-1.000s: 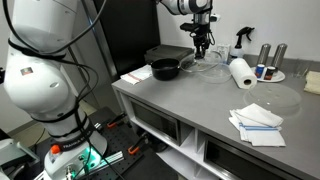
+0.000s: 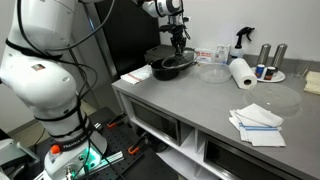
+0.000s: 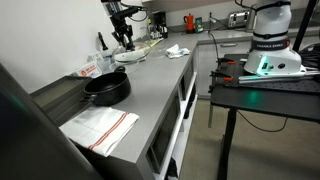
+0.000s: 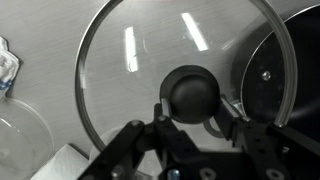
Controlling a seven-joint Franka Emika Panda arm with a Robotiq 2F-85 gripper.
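A clear glass lid [image 4: 135, 75] with a metal rim fills much of the wrist view. Its round black knob [image 4: 191, 92] sits between the fingers of my gripper, which is shut on it. In the first exterior view, my gripper [image 2: 179, 46] hangs at the far end of the counter, close to the black pot [image 2: 163, 72]. From the second exterior view, the pot [image 3: 106, 91] stands nearer the camera than the gripper [image 3: 127, 42]. The wrist view shows part of the pot [image 4: 262, 75] at right, with the lid's edge overlapping it from above.
A clear bowl [image 2: 214, 74] stands right of the pot, near a paper towel roll [image 2: 242, 73]. Folded cloths [image 2: 257, 125] lie at the near right, and a striped towel [image 3: 100, 128] lies beside the pot. The middle of the counter [image 2: 190, 100] is bare.
In the first exterior view, my gripper and the lid have moved left, from near the clear bowl toward the black pot. The pot stays where it was.
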